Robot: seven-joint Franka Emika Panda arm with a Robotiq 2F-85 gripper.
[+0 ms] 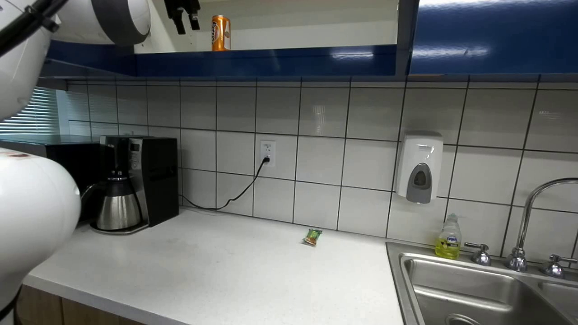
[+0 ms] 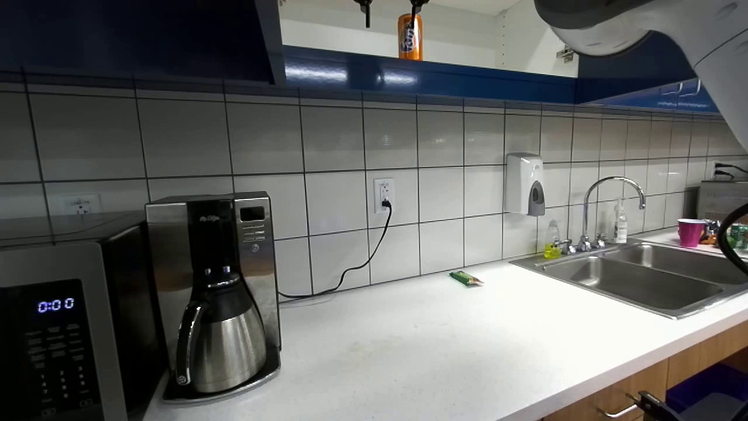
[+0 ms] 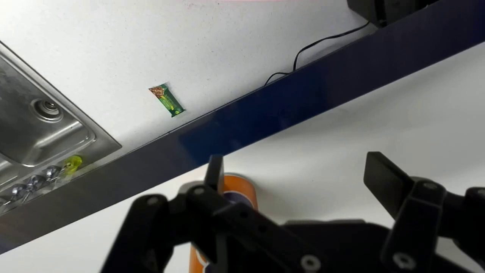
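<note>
An orange soda can (image 1: 221, 33) stands upright on the cabinet shelf, close to its blue front edge. My gripper (image 1: 185, 22) is open to the left of the can in exterior view 1, with a gap between them. In exterior view 2 one finger (image 2: 418, 6) overlaps the top of the can (image 2: 407, 38). Seen from the wrist, the spread fingers (image 3: 384, 182) have bare shelf between them, and the can (image 3: 238, 187) is partly hidden behind the left finger. On the counter near the tiled wall lies a green snack bar (image 3: 167, 99).
The blue shelf edge (image 1: 265, 62) runs beneath the gripper. A coffee maker (image 2: 217, 294) and a microwave (image 2: 63, 323) stand at one end of the counter (image 2: 392, 358), a sink (image 1: 460, 281) at the other. Dish soap (image 1: 449, 238) sits by the faucet. The mid-counter is mostly clear.
</note>
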